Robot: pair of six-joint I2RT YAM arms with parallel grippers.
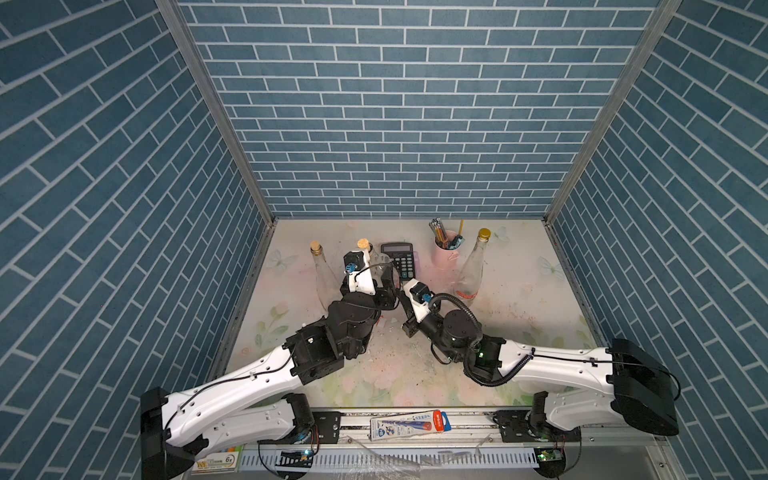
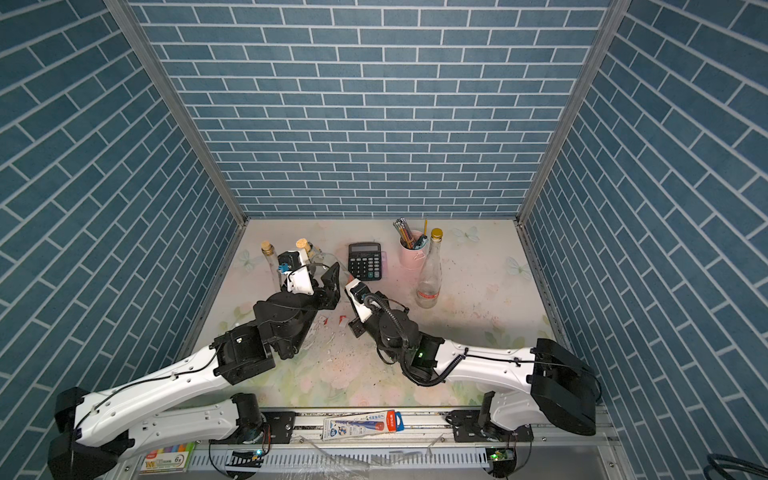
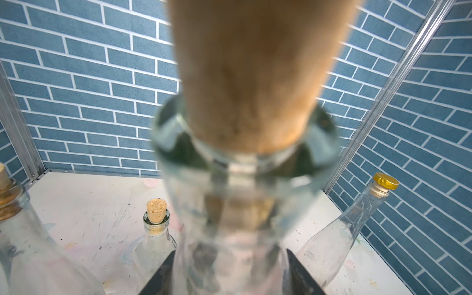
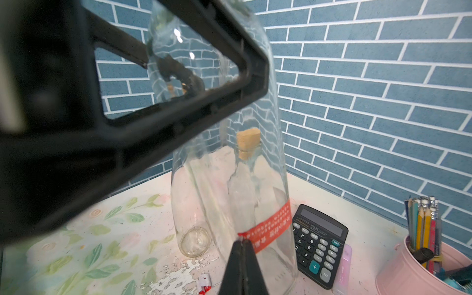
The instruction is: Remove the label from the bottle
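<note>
A clear glass bottle (image 4: 223, 142) with a cork (image 3: 260, 73) in its neck hangs tilted above the table. My left gripper is shut on this bottle, one finger on each side of the glass. Low on the bottle, a red label (image 4: 273, 222) with white print is stuck along the glass. The fingertips of my right gripper meet with nothing between them. They stand at the lower left end of the label, which lies outside them. Whether they touch the glass, I cannot tell.
Corked bottles stand at the left, one with a small cork (image 3: 156, 211). A gold-capped bottle (image 2: 430, 276) is at the right, near a pink pencil cup (image 2: 413, 257). The calculator (image 4: 319, 241) lies behind the held bottle. Red scraps (image 2: 342, 319) litter the table; its front is mostly clear.
</note>
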